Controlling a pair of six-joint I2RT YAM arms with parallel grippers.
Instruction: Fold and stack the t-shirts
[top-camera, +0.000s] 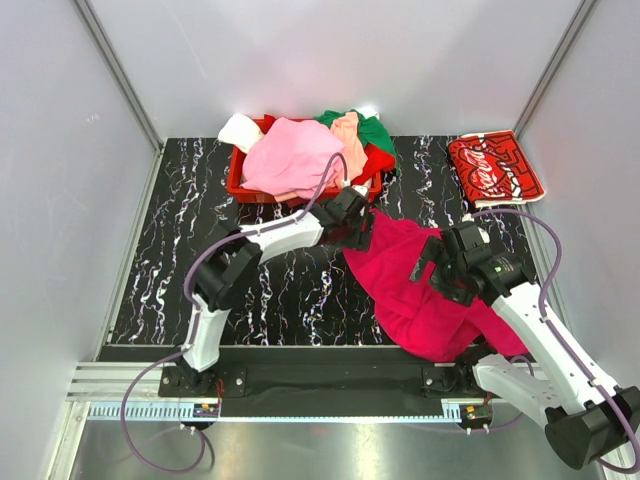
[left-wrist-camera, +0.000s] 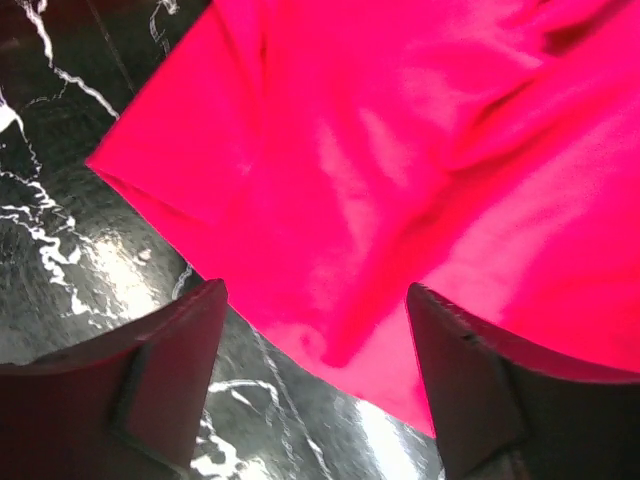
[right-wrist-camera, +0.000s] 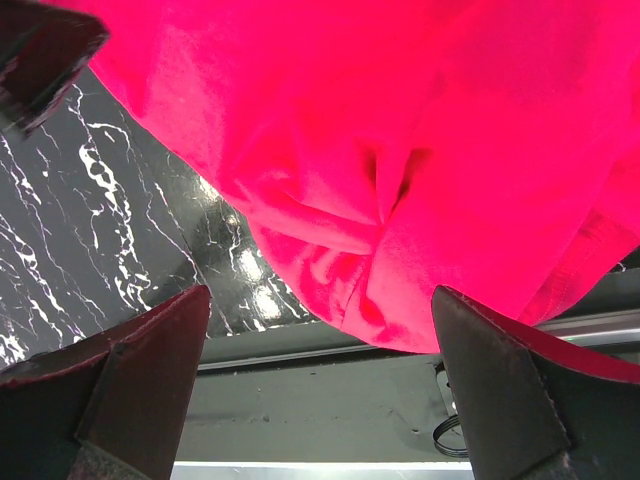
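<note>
A crumpled bright red-pink T-shirt (top-camera: 420, 300) lies spread over the right half of the dark marble table. My left gripper (top-camera: 355, 225) is over its upper-left corner; in the left wrist view the fingers stand apart above the shirt's edge (left-wrist-camera: 330, 200), with no cloth visibly held. My right gripper (top-camera: 440, 265) hangs open above the middle of the shirt; in the right wrist view its fingers (right-wrist-camera: 110, 390) are wide apart over the folds near the front edge.
A red basket (top-camera: 235, 175) heaped with pink, peach, green, red and white shirts stands at the back. A red Coca-Cola shirt (top-camera: 495, 165) lies folded flat at the back right. The left half of the table (top-camera: 170, 250) is bare apart from my left arm and most of the red basket.
</note>
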